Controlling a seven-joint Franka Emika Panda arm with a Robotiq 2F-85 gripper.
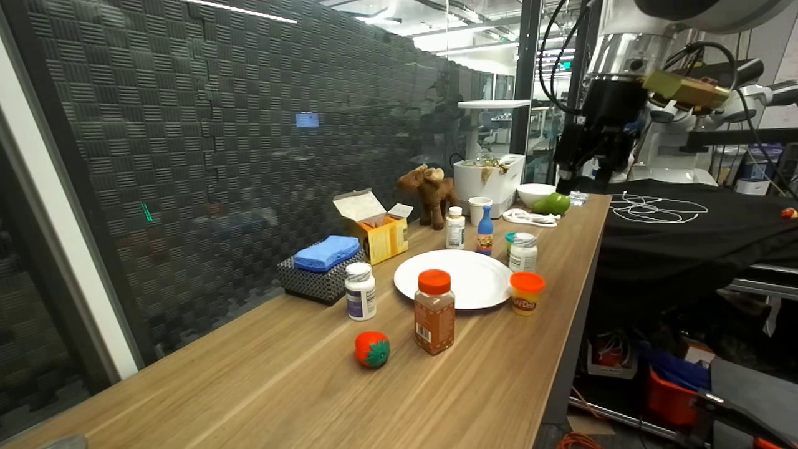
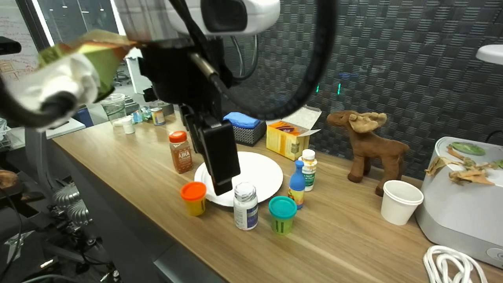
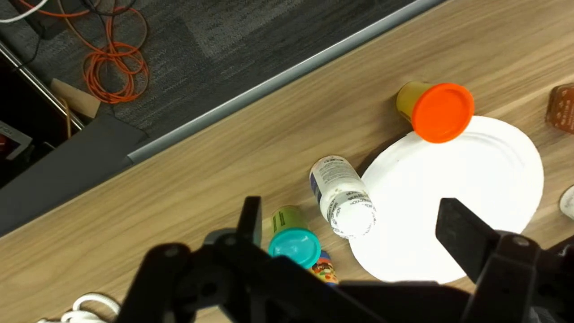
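My gripper is open and holds nothing, high above the table. In the wrist view, a white pill bottle shows in the gap between its fingers, well below them. A teal-lidded tub stands close to the left finger. The white plate lies under the right finger. Past the plate's edge is a yellow tub with an orange lid. Exterior view 2 has the gripper's black finger in front of the plate. A red-capped spice jar and a tomato occupy the table's near part in exterior view 1.
Around the plate stand a blue bottle, a green-labelled bottle, a yellow box and a brown plush moose. A paper cup and white cable lie farther right. The table's front edge drops to the floor.
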